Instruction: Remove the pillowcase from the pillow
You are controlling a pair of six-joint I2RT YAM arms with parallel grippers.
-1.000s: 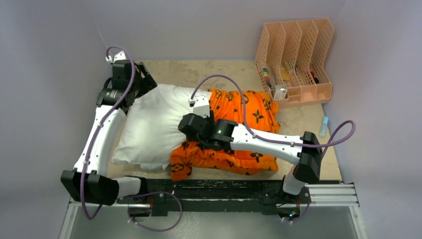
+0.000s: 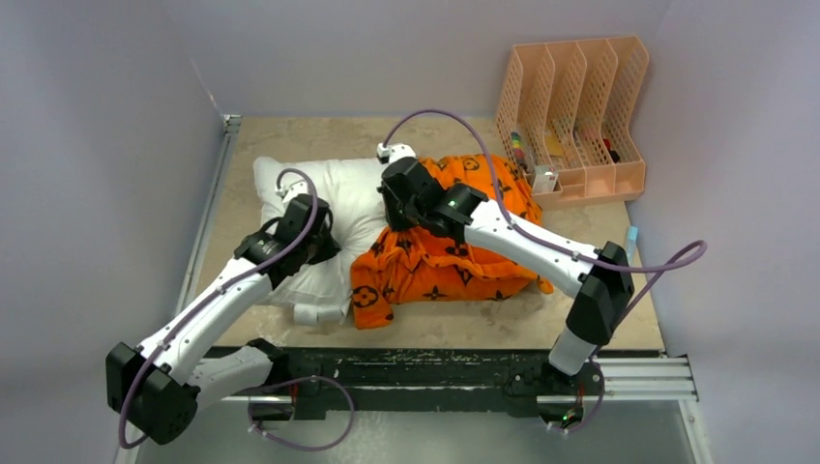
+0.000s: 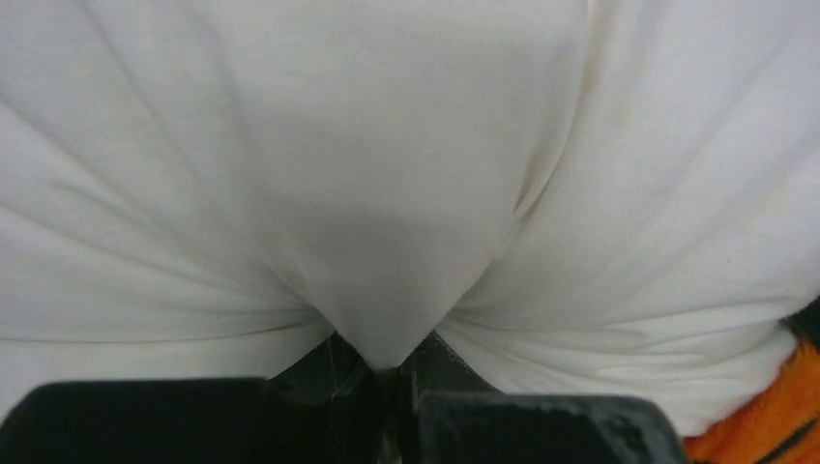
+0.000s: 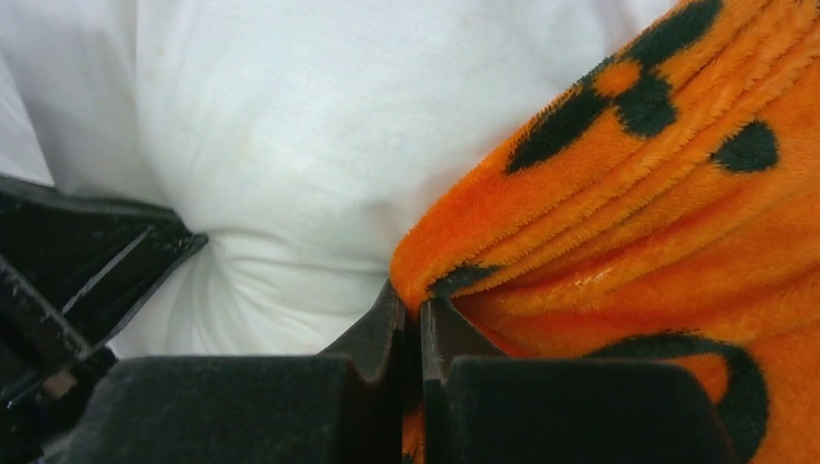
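The white pillow [image 2: 300, 184] lies on the left of the board, with the orange patterned pillowcase [image 2: 454, 280] bunched over its right part. My left gripper is shut on the pillow's white fabric, pulling it into folds around the fingertips. My right gripper is shut at the hem of the orange pillowcase [image 4: 600, 242], whose cloth gathers into its fingertips beside the bare white pillow [image 4: 280, 126]. At the left of the right wrist view, part of the left gripper presses into the pillow.
A pink organiser [image 2: 580, 184] with small items stands at the back right. A light blue object [image 2: 631, 242] lies at the board's right edge. Bare board [image 2: 619, 319] shows at the front right and along the back.
My left gripper has moved from the back left down and right and closed on the pillow.
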